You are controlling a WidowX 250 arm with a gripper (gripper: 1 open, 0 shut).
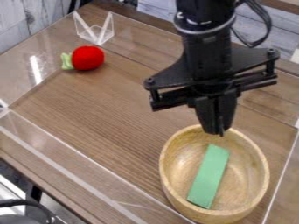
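Observation:
My gripper (212, 109), a large black body, hangs over the upper middle and right of the camera view, above a round cream bowl (177, 184). A green oblong block (208, 177) lies inside the bowl. The fingertips are hard to make out, so I cannot tell how far apart they are.
A red tomato-like object (87, 59) with a green end sits at the upper left, near a clear plastic stand (93, 28). The wooden table is clear in the middle. A dark cable runs at the bottom left corner.

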